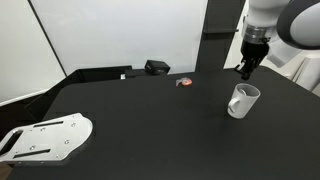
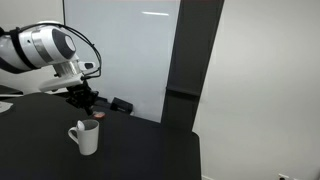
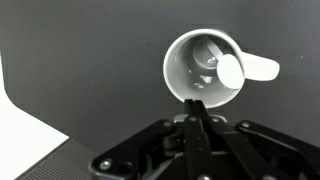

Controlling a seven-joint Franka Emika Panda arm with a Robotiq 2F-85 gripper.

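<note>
A white mug (image 1: 243,101) is over the black table in exterior view 1, its handle toward the left; whether its base touches the table is hard to tell. Inside it a white spoon (image 3: 230,71) leans with its rounded end up near the handle side. My gripper reaches the near rim of the mug in the wrist view and looks shut on that rim. From outside, the gripper (image 1: 244,73) shows just above the mug's far edge. Exterior view 2 has the mug (image 2: 88,138) below the gripper, with the exact contact too small to see.
A white slotted plate (image 1: 47,139) lies at the table's left edge. Toward the back sit a small black box (image 1: 157,67) and an orange-and-grey item (image 1: 184,81). The middle of the black table (image 1: 150,125) is clear.
</note>
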